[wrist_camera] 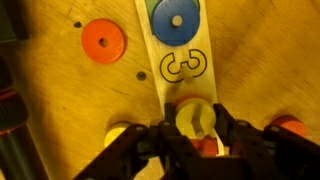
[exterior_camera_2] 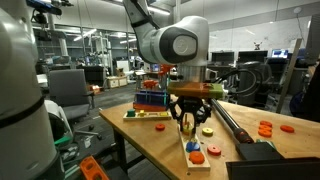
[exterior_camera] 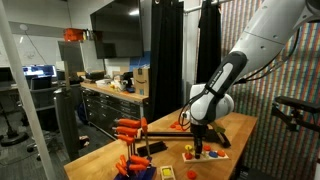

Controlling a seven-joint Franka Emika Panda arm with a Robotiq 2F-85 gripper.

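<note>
In the wrist view my gripper is shut on a yellow disc (wrist_camera: pixel 195 117) at the near end of a wooden board (wrist_camera: pixel 185 68) marked with a 3. Red-orange shows just below that disc, partly hidden by the fingers. Farther along the board, a blue disc (wrist_camera: pixel 175 22) sits around a peg, with green showing beneath it. Exterior view 2 has the gripper (exterior_camera_2: pixel 188 126) pointing down over the board (exterior_camera_2: pixel 194 160), the yellow piece low between its fingers. Whether the disc is around a peg cannot be told.
Loose on the table lie a red disc (wrist_camera: pixel 103 41), another yellow disc (wrist_camera: pixel 116 132) and an orange-red disc (wrist_camera: pixel 290 125), close to the board. A dark tool (wrist_camera: pixel 20 130) is at the left. Orange-handled items (exterior_camera: pixel 130 130) stand in a rack beside the work area.
</note>
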